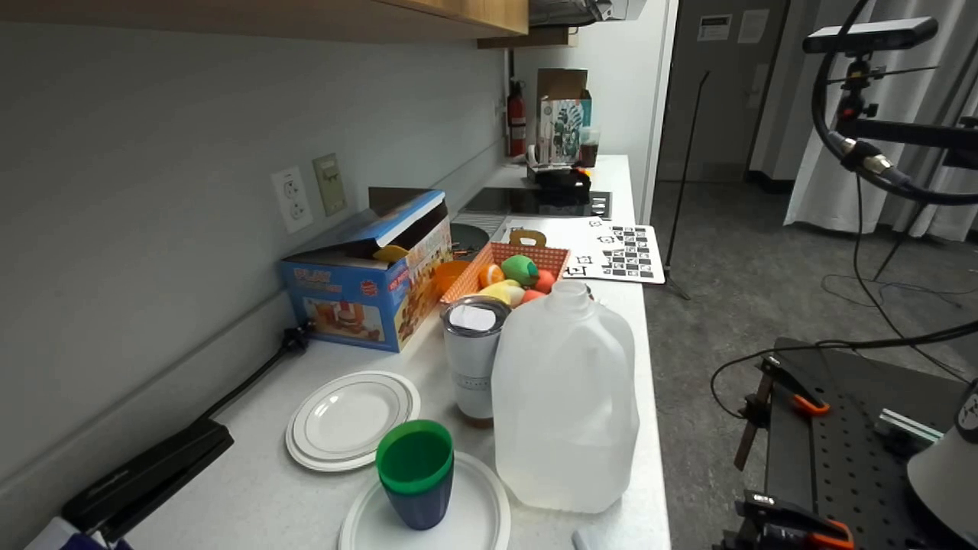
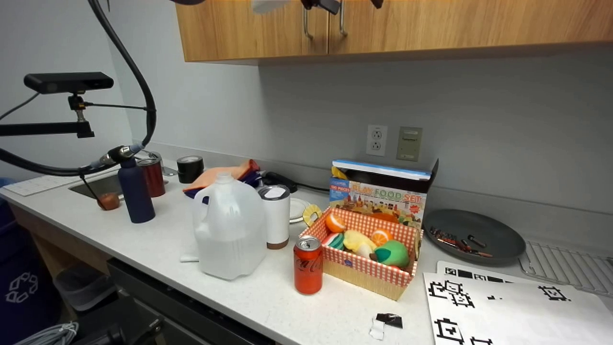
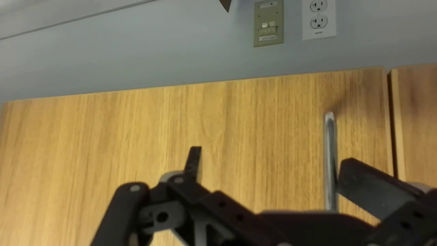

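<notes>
My gripper stands open in front of a wooden cabinet door [image 3: 245, 123], with nothing held in it. A vertical metal handle [image 3: 330, 160] on that door lies in the wrist view between the fingertips, close beside the right-hand one; whether they touch cannot be told. The left-hand finger [image 3: 193, 162] is well away from the handle. In exterior view 2 only dark parts of the gripper [image 2: 353, 5] show at the top edge, near the two door handles. The cabinet doors [image 2: 459, 23] look shut.
Below the cabinet, the counter holds a plastic jug [image 2: 230, 230], a white tumbler [image 2: 277, 218], a red can [image 2: 308, 267], a basket of toy food [image 2: 368, 264] and a play-food box [image 2: 379, 195]. Green and blue cups [image 1: 415, 472] stand on a plate.
</notes>
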